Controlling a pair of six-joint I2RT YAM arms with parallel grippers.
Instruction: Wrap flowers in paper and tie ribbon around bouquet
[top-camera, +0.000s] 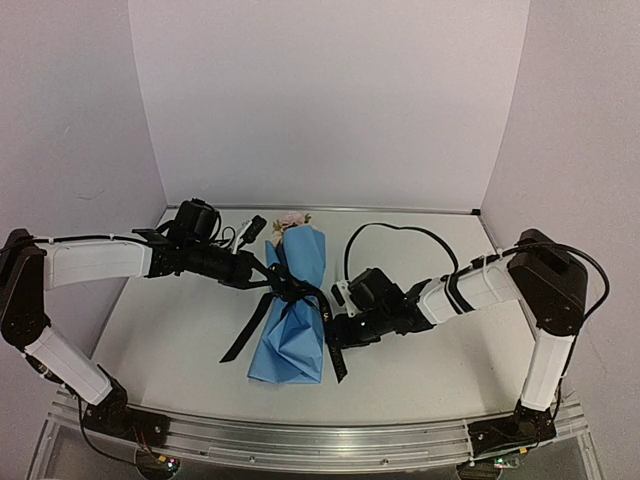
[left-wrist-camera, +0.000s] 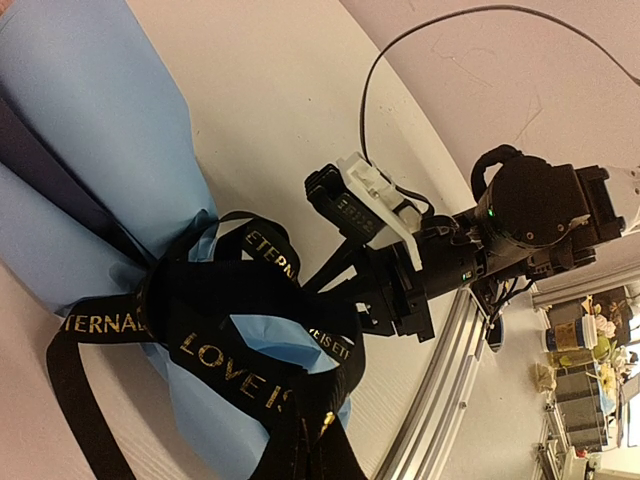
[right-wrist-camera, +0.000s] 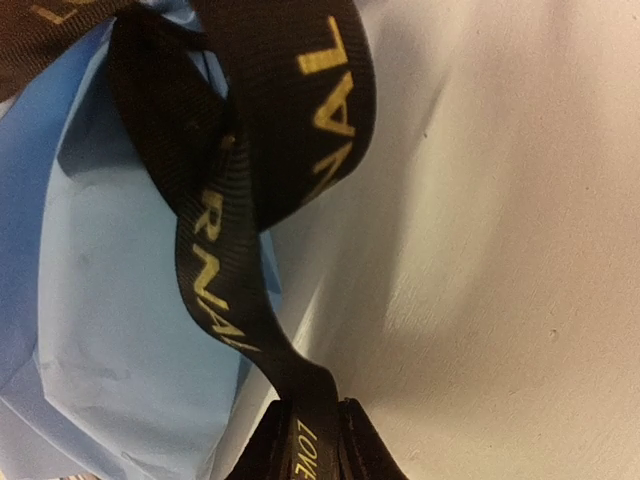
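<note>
The bouquet in blue wrapping paper (top-camera: 290, 340) lies on the table, pink flowers (top-camera: 290, 221) at its far end. A black ribbon with gold letters (left-wrist-camera: 215, 365) goes around its middle in a loose knot, with loops and two tails. My left gripper is shut on a loop of the ribbon above the knot. On the bouquet's right side, my right gripper stands open, its fingers (right-wrist-camera: 262, 440) on either side of the ribbon tail (right-wrist-camera: 235, 290). The knot's centre is partly hidden by the loops.
White table (top-camera: 440, 370) lies clear to the right and left of the bouquet. A metal rail (top-camera: 300, 433) runs along the front edge. Walls close in the back and sides. A cable arches above the right arm.
</note>
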